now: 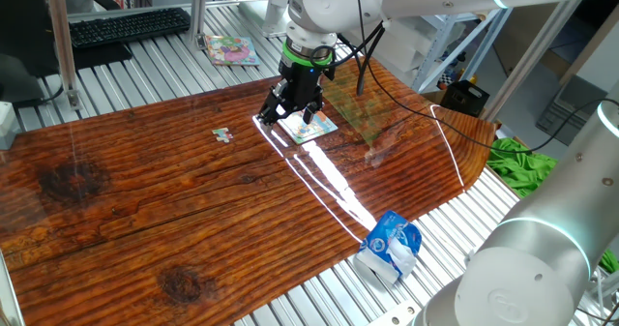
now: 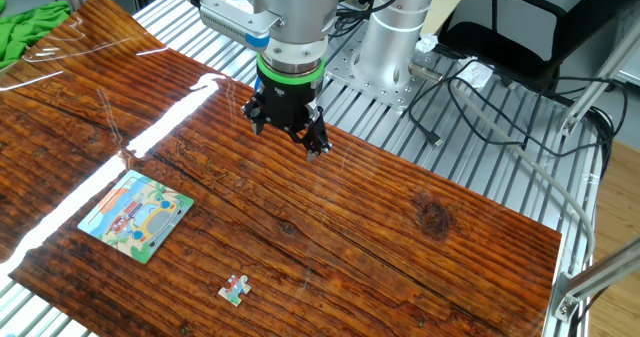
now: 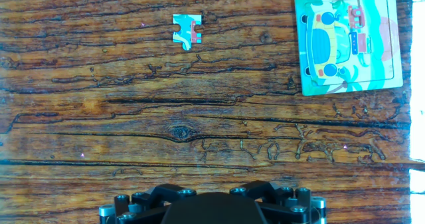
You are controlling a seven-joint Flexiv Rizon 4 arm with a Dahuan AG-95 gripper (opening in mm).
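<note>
A loose jigsaw piece (image 3: pixel 187 32) in pale blue, white and red lies flat on the wooden tabletop, at the upper left of the wrist view. To its right is a square puzzle board (image 3: pixel 348 40) with a picture of a yellow car. In exterior view 2, bare wood separates the piece (image 2: pixel 234 289) from the board (image 2: pixel 136 215). My black gripper (image 2: pixel 286 141) hangs above the table, away from both. Its fingers are spread wide, with nothing between them. In exterior view 1 the gripper partly covers the board (image 1: pixel 308 127).
A blue tissue pack (image 1: pixel 391 244) sits at the table's edge in exterior view 1. Beyond the wood, a colorful picture sheet (image 1: pixel 231 50) and a black keyboard (image 1: pixel 132 27) rest on metal slats. Much of the wooden tabletop (image 2: pixel 400 267) is clear, with bright glare in one strip.
</note>
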